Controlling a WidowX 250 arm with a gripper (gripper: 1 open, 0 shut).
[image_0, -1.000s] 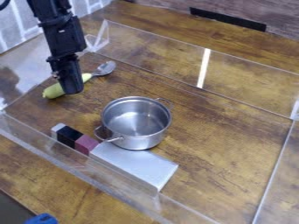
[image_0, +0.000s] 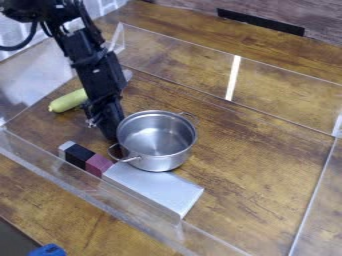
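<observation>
My gripper (image_0: 112, 128) is low at the left side of a steel pot (image_0: 158, 138), beside its rim and near the left handle; it looks shut, and whether it touches the pot cannot be told. The pot stands upright near the middle of a wooden board (image_0: 254, 150). A pale yellow-green elongated object (image_0: 67, 100) lies left of the arm, partly hidden by it.
A silver plate (image_0: 154, 192) lies in front of the pot, with a dark and maroon block (image_0: 86, 160) at its left. Clear low walls surround the area. The right half of the board is free. A blue object (image_0: 48, 250) is at bottom left.
My gripper has moved down and toward the front, from above the yellow-green object to the pot's left side. The pot looks unmoved.
</observation>
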